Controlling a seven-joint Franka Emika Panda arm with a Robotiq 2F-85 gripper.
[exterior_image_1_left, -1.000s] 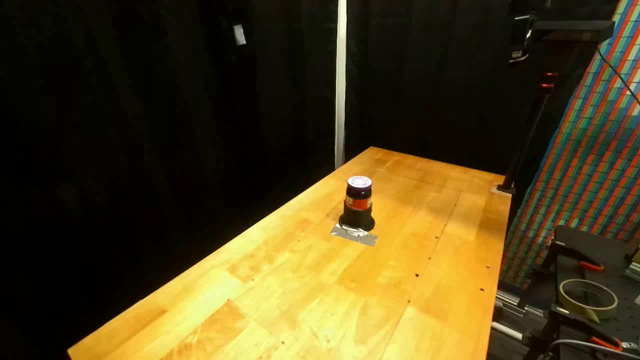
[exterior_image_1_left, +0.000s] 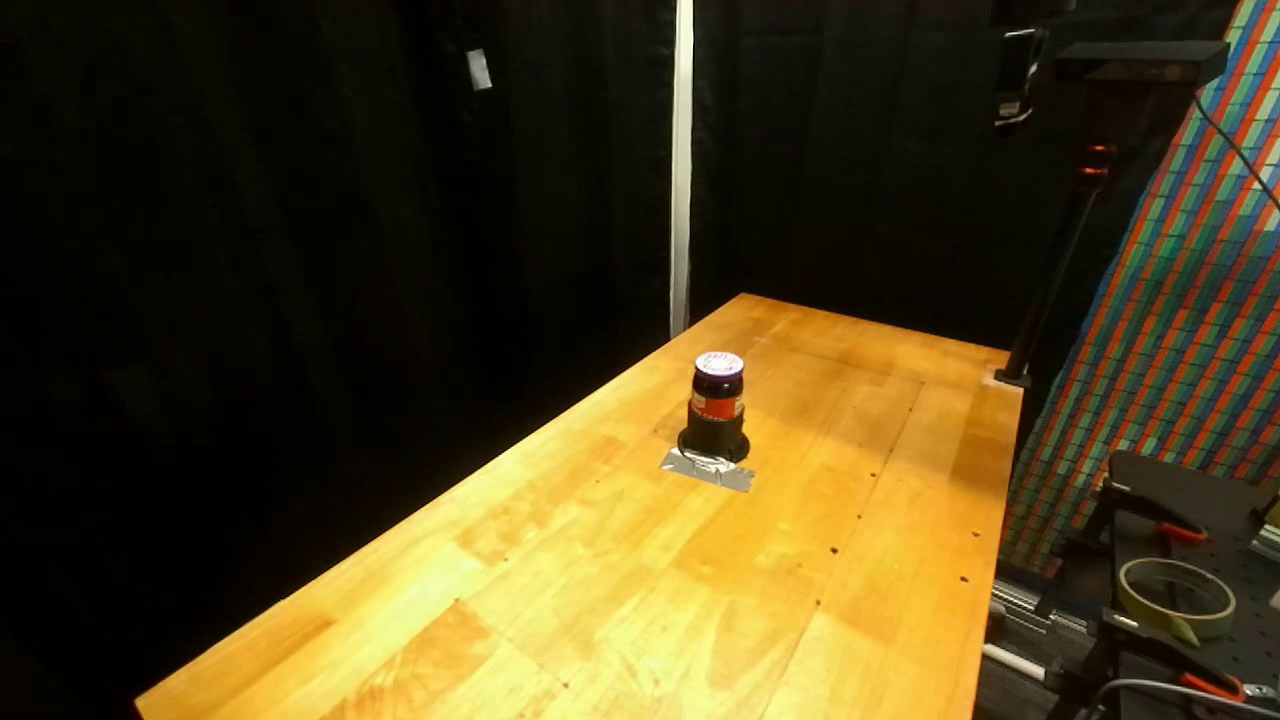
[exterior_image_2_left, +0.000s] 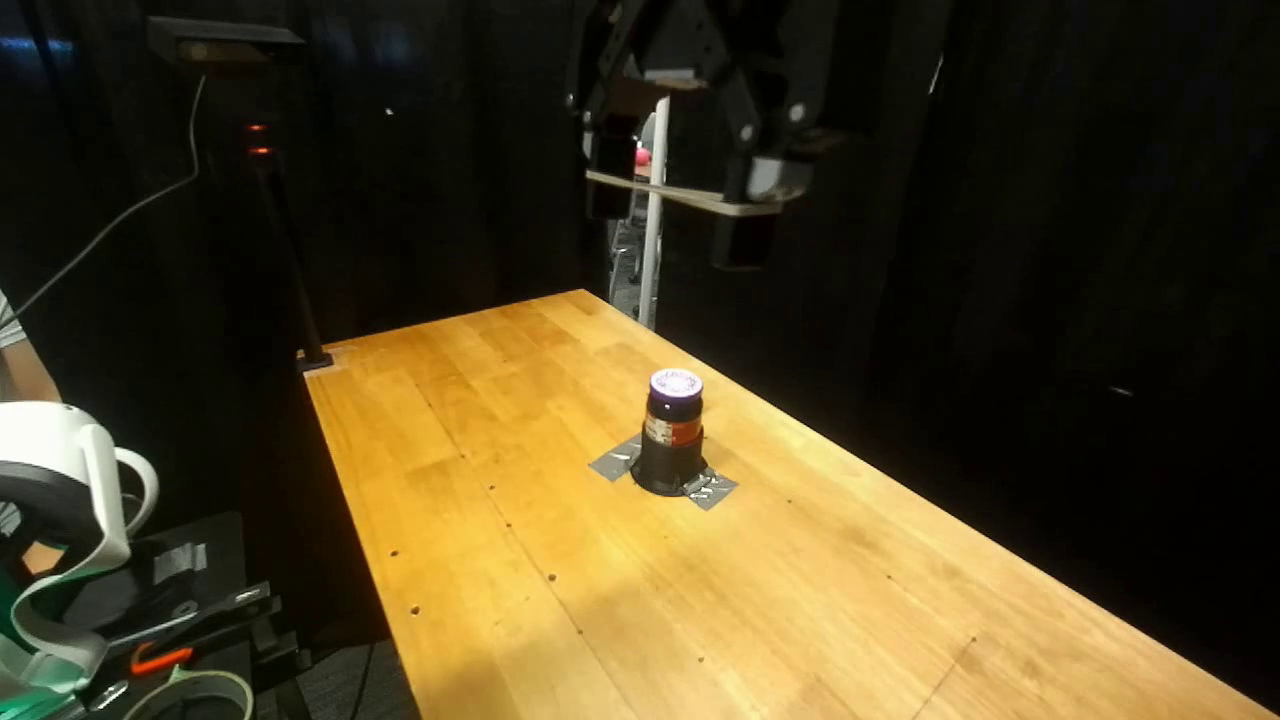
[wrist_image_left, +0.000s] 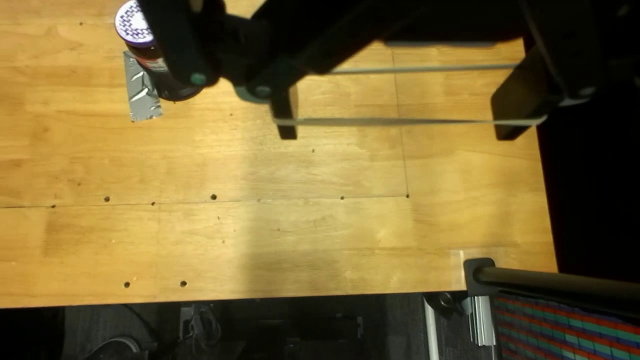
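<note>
A dark jar with a red label and a purple-rimmed white lid (exterior_image_1_left: 719, 386) stands upright in a black holder (exterior_image_2_left: 668, 466) taped to the wooden table. In the wrist view the same jar (wrist_image_left: 134, 25) is at the upper left, partly covered by my gripper's linkage. My gripper (exterior_image_2_left: 678, 234) hangs high above the table, nearer the camera than the jar in exterior view 2. It is open, its black fingers (wrist_image_left: 520, 103) wide apart with pale bands stretched across between them and only bare table seen below. The gripper cannot be made out clearly in exterior view 1.
Grey tape (exterior_image_2_left: 714, 490) sticks out beside the holder. A dark post (exterior_image_1_left: 1053, 288) rises from a table corner. Beside the table is a black cart with a tape roll (exterior_image_1_left: 1176, 596) and clamps. The tabletop (exterior_image_1_left: 624, 576) around the jar is clear.
In exterior view 1, a dark piece with pale edges at the upper right has shifted slightly left. The jar and its holder have stayed in place.
</note>
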